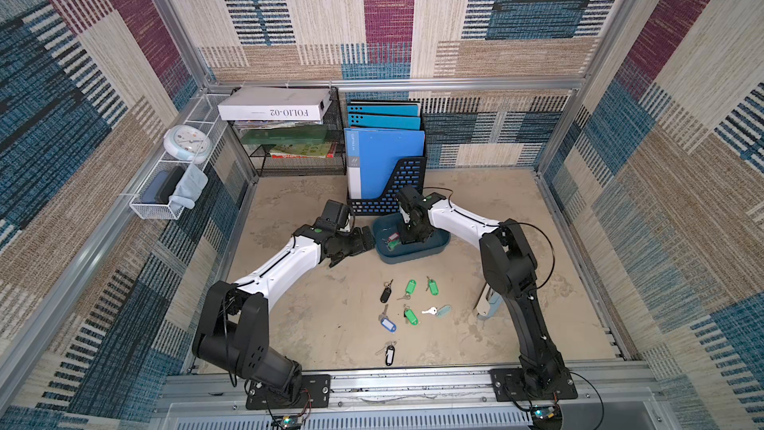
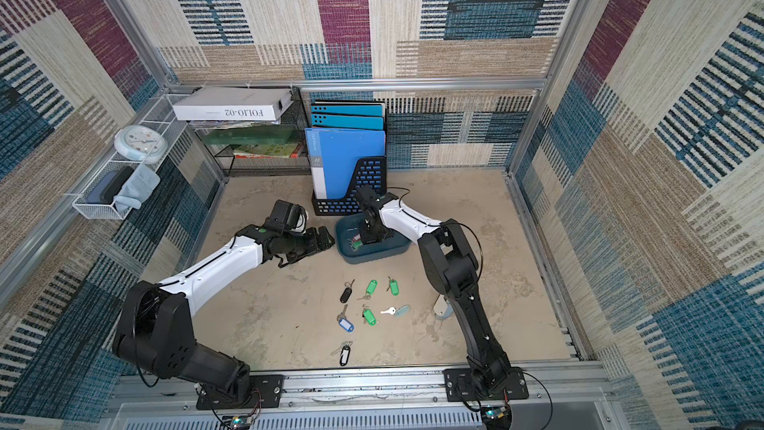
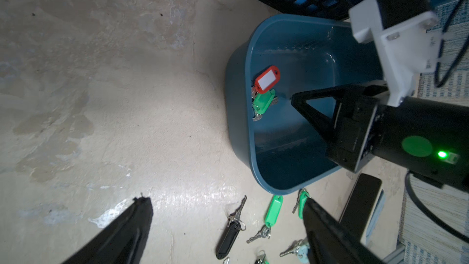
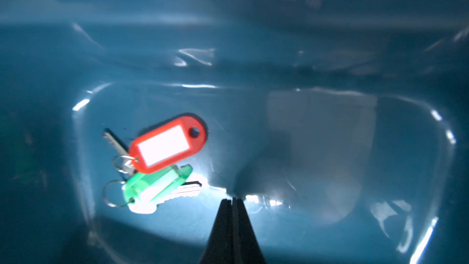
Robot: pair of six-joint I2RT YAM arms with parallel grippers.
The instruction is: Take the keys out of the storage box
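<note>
Inside the dark blue storage box [image 3: 248, 117] lie two sets of keys at its left end, one with a red tag [image 4: 166, 144] and one with a green tag [image 4: 154, 185]. The two tags touch, the red one overlapping the green. My right gripper is down inside the box, fingertips pressed together with nothing between them, to the right of the green-tagged keys in the right wrist view. Just left of the box, my left gripper stands open and empty, its fingers [image 3: 132, 229] spread wide above the table.
Several key sets lie on the table in front of the box, among them a black tag [image 1: 386, 294], a blue tag [image 1: 387, 324] and a green tag [image 1: 410, 316]. A black mesh file holder [image 1: 374, 207] stands close behind the box. The table's left side is clear.
</note>
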